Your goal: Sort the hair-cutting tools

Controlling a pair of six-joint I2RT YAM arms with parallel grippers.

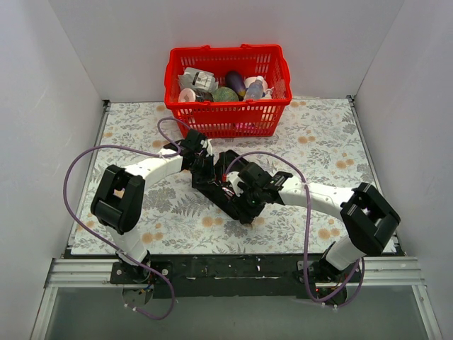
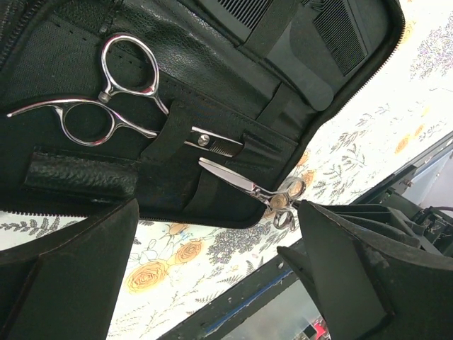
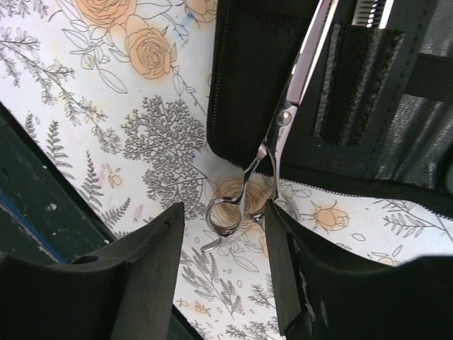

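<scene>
An open black zip case [image 1: 209,191] lies on the floral mat. In the left wrist view it holds scissors [image 2: 131,85], a thinning blade in a loop and combs [image 2: 333,35]; more scissors [image 2: 233,177] lie across its edge. My left gripper is open above the case. In the right wrist view, scissors [image 3: 283,120] lie with blades on the case and rings over its edge on the mat. My right gripper is open just above those rings, with nothing visibly held.
A red basket [image 1: 226,55] full of assorted items stands behind the case. The mat [image 1: 325,134] is clear at the right and left. Purple cables loop over both arms.
</scene>
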